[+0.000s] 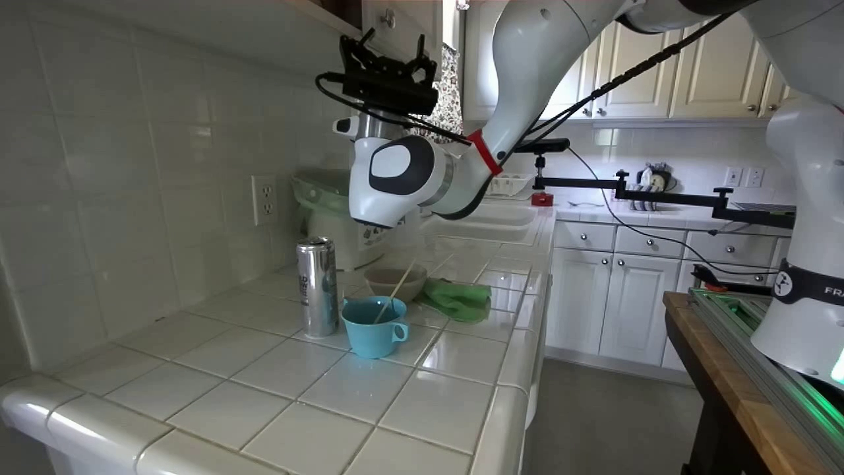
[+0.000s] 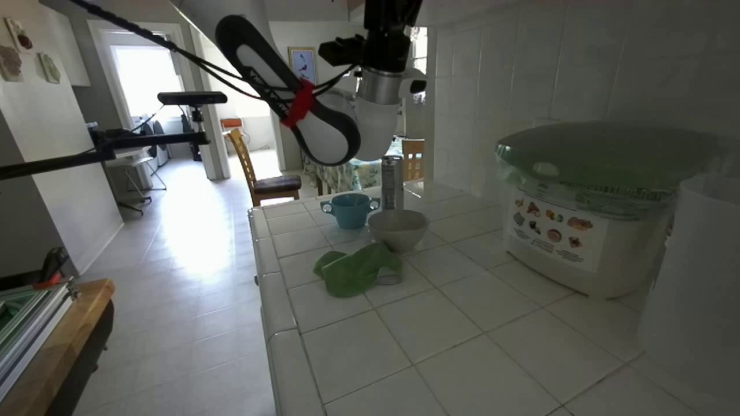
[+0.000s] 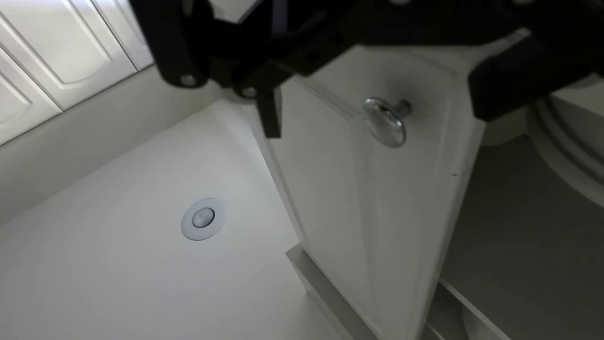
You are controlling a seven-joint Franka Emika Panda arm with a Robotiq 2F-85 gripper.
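Note:
My gripper [image 1: 389,49] points upward above the counter, its fingers apart and empty. In the wrist view a white cabinet door [image 3: 334,164] stands swung out from its cabinet, with a dim interior [image 3: 532,226] showing to the right. Its round metal knob [image 3: 386,122] appears in the space between my dark fingers. Whether the knob lies within reach of the fingertips is hard to judge, but nothing is gripped. From the first exterior view the same knob [image 1: 388,18] is visible just above the gripper.
On the tiled counter [image 1: 261,396] below stand a silver can [image 1: 318,285], a blue cup [image 1: 370,336] with a stick in it, a bowl [image 2: 398,229] and a green cloth [image 2: 357,270]. A green-lidded bin [image 2: 555,222] stands by the wall. The counter's near end is clear.

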